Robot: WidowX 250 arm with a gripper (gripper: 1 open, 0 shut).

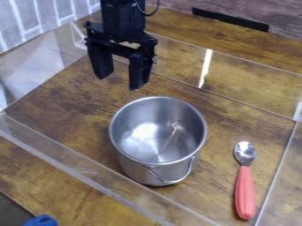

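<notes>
My black gripper [120, 72] hangs over the back left of the wooden work area, open, with its two fingers apart and nothing seen between them. In front of it, lower in the view, a steel pot [158, 141] with a wire handle stands on the wood; its inside looks empty apart from reflections. To the pot's right lies a spoon [245, 181] with a red handle, its metal bowl pointing away toward the back.
Clear low walls [83, 177] border the wooden area [65, 110]. A blue object [39, 220] sits outside at the bottom left corner. The wood left of the pot and at the back right is clear.
</notes>
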